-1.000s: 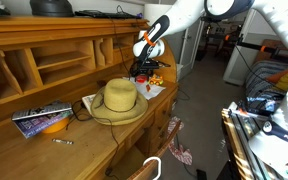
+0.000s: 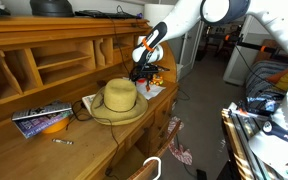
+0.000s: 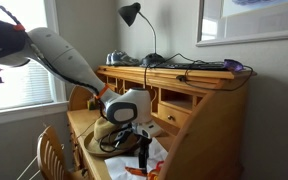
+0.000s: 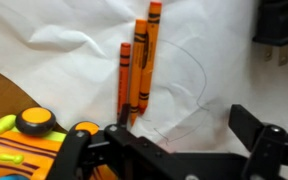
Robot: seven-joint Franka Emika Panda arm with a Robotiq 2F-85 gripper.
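Three orange and red-orange crayons lie side by side on white paper in the wrist view: a red-orange crayon point(image 4: 124, 82), a middle orange crayon point(image 4: 136, 72) and an orange crayon point(image 4: 149, 55) reaching farthest up. My gripper is open above the paper, its fingers wide apart. The crayons' lower ends come close to the left finger point(image 4: 112, 150) in this view. Nothing shows held. From outside, the gripper point(image 2: 142, 74) is over the far end of the desk; in the other exterior view the gripper point(image 3: 144, 152) points down at the paper.
An orange toy with green and black parts point(image 4: 29, 145) lies at the lower left, and a black plug point(image 4: 276, 22) at the upper right. Nearer along the desk are a straw hat point(image 2: 119, 100) and a box point(image 2: 47, 118). Desk cubbies rise behind.
The gripper has moved slightly lower over the paper, covering more of the red item there. The hat and the other desk things have not moved.
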